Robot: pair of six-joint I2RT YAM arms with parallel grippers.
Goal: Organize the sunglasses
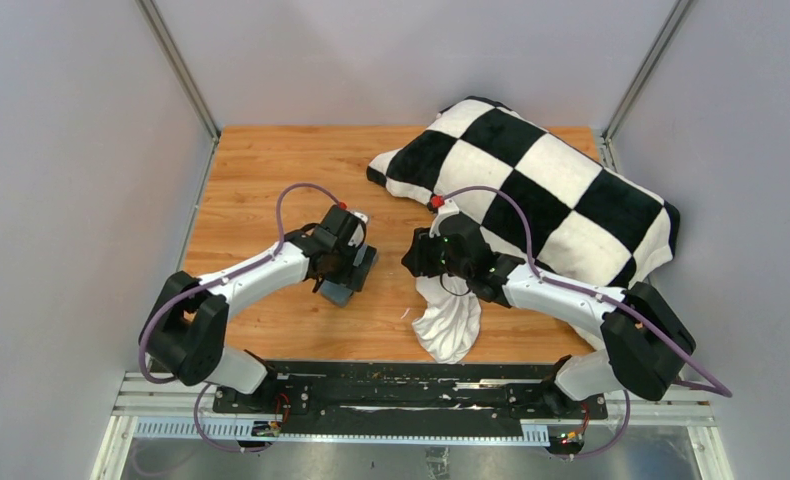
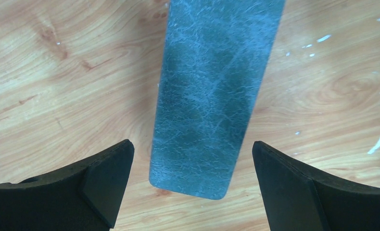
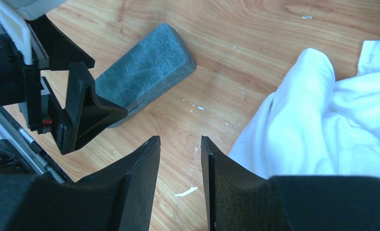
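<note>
A closed blue-grey case (image 2: 214, 96), long with rounded corners, lies on the wooden table; no sunglasses show. Above it my left gripper stands open, its fingers apart on either side of the near end, nothing held. From the right wrist view the same case (image 3: 145, 67) sits partly behind the left gripper's dark fingers. My right gripper is part open, with only bare table seen through its gap. It hovers to the right of the case, beside a crumpled white cloth (image 3: 298, 125).
A large black-and-white checkered cushion (image 1: 561, 190) fills the back right of the table. The white cloth (image 1: 448, 325) spreads from below the right gripper toward the front edge. Bare wood (image 1: 271, 180) lies open at the back left.
</note>
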